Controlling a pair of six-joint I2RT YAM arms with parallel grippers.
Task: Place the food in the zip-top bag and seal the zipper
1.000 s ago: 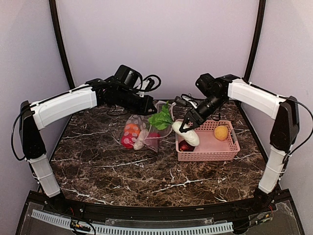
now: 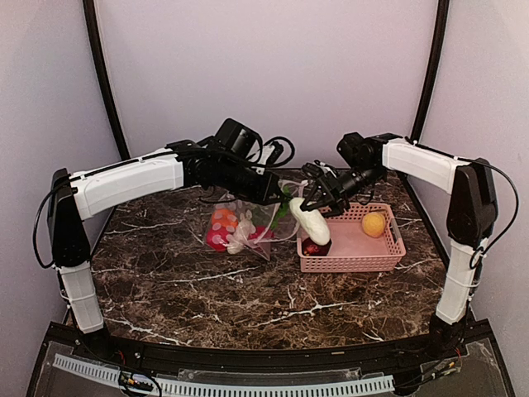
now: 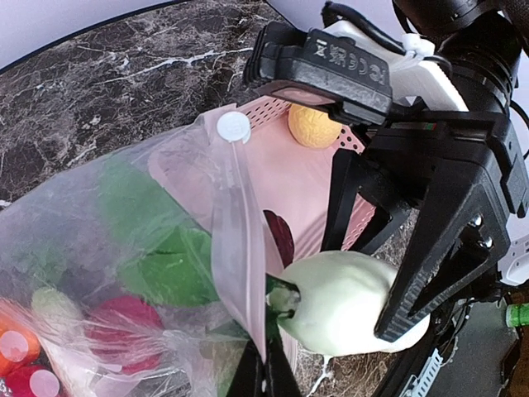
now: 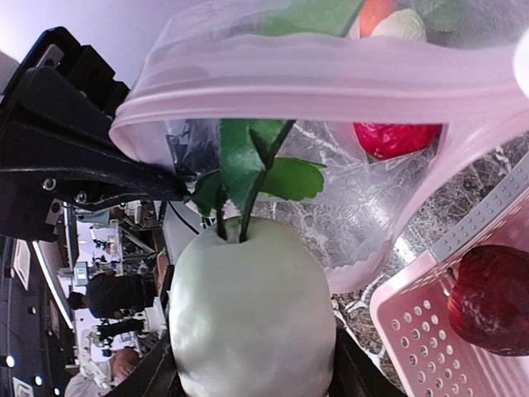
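The clear zip top bag (image 3: 66, 207) stands with its mouth turned toward the basket, several foods inside, among them an orange one (image 2: 223, 217) and a red one (image 3: 124, 331). My left gripper is shut on the bag's rim. My right gripper (image 2: 312, 205) is shut around a white radish (image 4: 252, 306) with green leaves. Those leaves (image 3: 178, 269) reach through the mouth into the bag, while the radish body hangs outside it, just beyond the rim. In the right wrist view, the rim (image 4: 331, 83) crosses above the radish.
A pink basket (image 2: 351, 265) stands right of the bag, holding a yellow round fruit (image 2: 374, 224) and a dark red item (image 4: 492, 298). The two grippers are close together at the bag's mouth. The front of the marble table (image 2: 198, 306) is clear.
My left gripper has moved right with the bag's rim, closing in on the radish. The leaves, at the mouth earlier, now lie further inside. My right gripper has shifted slightly left, still holding the radish.
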